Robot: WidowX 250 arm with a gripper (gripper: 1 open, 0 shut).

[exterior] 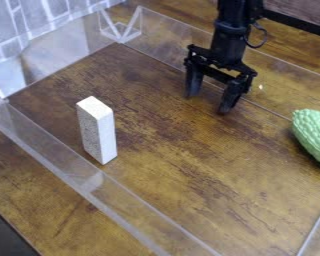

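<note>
The black gripper (pixel 212 88) is low over the back middle of the wooden floor, its two fingers pointing down; whether anything is between them is hard to make out in the dark shapes. A white upright block (pixel 97 130) stands at the left front. A green bumpy vegetable-like object (pixel 314 136) lies at the right edge, partly out of view.
Clear plastic walls (pixel 69 180) border the wooden surface (pixel 190 180). A whitish curtain or cloth (pixel 36 25) is at the top left. The middle and front of the surface are otherwise clear.
</note>
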